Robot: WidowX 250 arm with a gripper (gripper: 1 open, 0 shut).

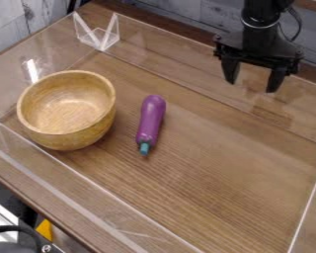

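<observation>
A purple eggplant-like object (pixel 151 120) with a teal tip lies on the wooden surface right of a yellow bowl (pixel 66 132). The black gripper (pixel 256 71) hangs over the back right of the surface, apart from both objects. Its two fingers stand spread with nothing seen between them.
A clear plastic V-shaped piece (pixel 98 32) stands at the back left. A grey wall runs along the back. The front and middle right of the wooden surface (pixel 213 188) are bare. Black cables with a yellow part lie at the lower left edge.
</observation>
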